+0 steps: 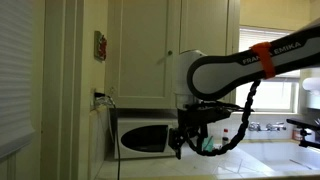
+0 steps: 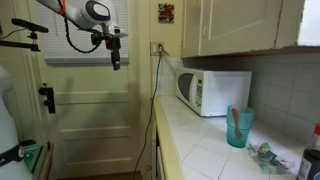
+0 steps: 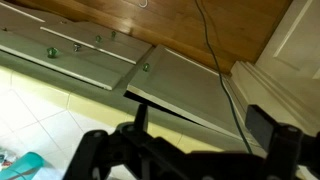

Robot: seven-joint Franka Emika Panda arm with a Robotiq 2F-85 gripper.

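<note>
My gripper is open, its two dark fingers well apart with nothing between them. It points down in the wrist view, above the countertop edge (image 3: 75, 97) and the cabinet fronts below it. One front panel (image 3: 190, 88) with a green knob (image 3: 146, 67) shows a dark gap along its counter side; whether it stands ajar I cannot tell. In the second exterior view the gripper (image 2: 114, 60) hangs high in front of the white door (image 2: 95, 105), left of the counter and apart from everything on it.
On the counter (image 2: 190, 140) stand a white microwave (image 2: 213, 92) and a teal cup (image 2: 239, 127) with a reddish utensil. A crumpled bag (image 2: 268, 158) and a dark bottle (image 2: 309, 165) lie nearer the front. A cable (image 3: 213, 50) hangs beside the counter. Upper cabinets (image 1: 145, 50) overhang it.
</note>
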